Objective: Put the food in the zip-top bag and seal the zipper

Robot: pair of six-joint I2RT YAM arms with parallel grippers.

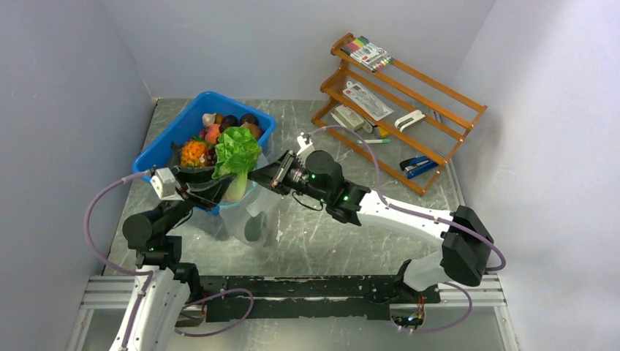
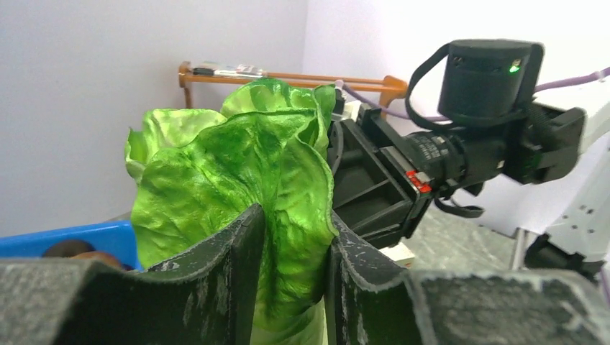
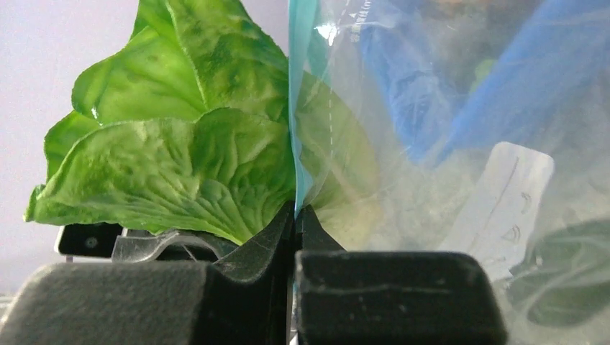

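A leafy green lettuce [image 1: 237, 150] with a pale base is upright between my arms. My left gripper [image 1: 232, 178] is shut on it; in the left wrist view the lettuce [image 2: 237, 180] bulges up between the dark fingers. The clear zip top bag [image 1: 248, 221] hangs just below, its teal rim close around the pale base. I cannot tell how far that base reaches inside. My right gripper is shut on the bag's teal edge. Through the film of the bag [image 3: 424, 187], part of the lettuce [image 3: 173, 144] shows.
Behind the lettuce lies a blue basket [image 1: 169, 137] of assorted fruit and vegetables. A wooden rack [image 1: 453, 135] with stationery stands at the back right, a blue stapler [image 1: 418, 167] near it. The grey table's [image 1: 343, 248] front middle is clear.
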